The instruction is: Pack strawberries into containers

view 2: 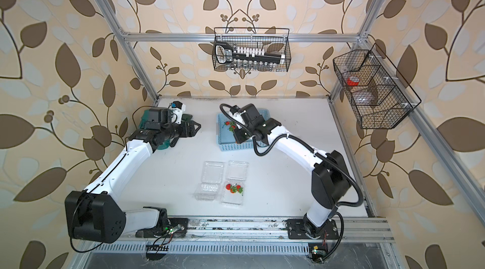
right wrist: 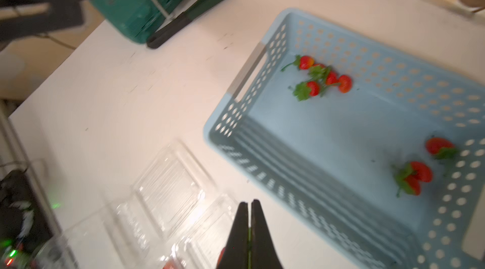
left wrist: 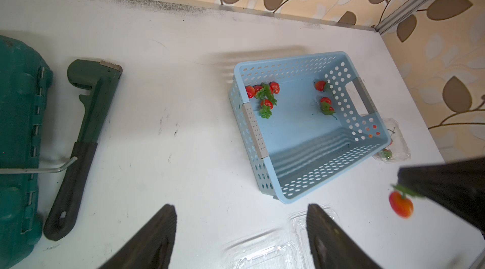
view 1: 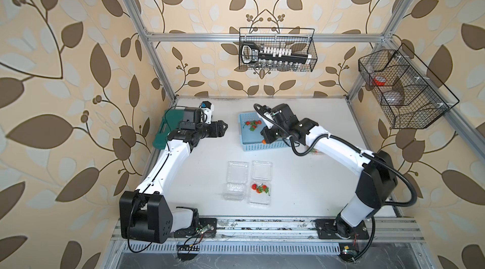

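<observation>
My right gripper is shut on the green stem of a strawberry [left wrist: 401,204], which hangs beneath the fingertips near the basket's front edge. Over the table to the left of the basket, my left gripper [view 1: 222,128] is open, its fingers apart and empty. The blue basket [left wrist: 252,132] holds a cluster of strawberries [right wrist: 312,88] at its left end and a few strawberries [right wrist: 415,175] at its right end. Two clear lidded containers stand open in front: the left container [view 1: 235,191] looks empty, while the right container [view 1: 259,199] has several strawberries [view 1: 260,188] inside.
To the right of the basket sits another clear pack [left wrist: 399,140] with strawberries in it. A green case [left wrist: 17,142] and a pipe wrench [left wrist: 86,137] lie at the table's left side. Bare table [view 1: 212,155] separates the left arm from the basket and containers.
</observation>
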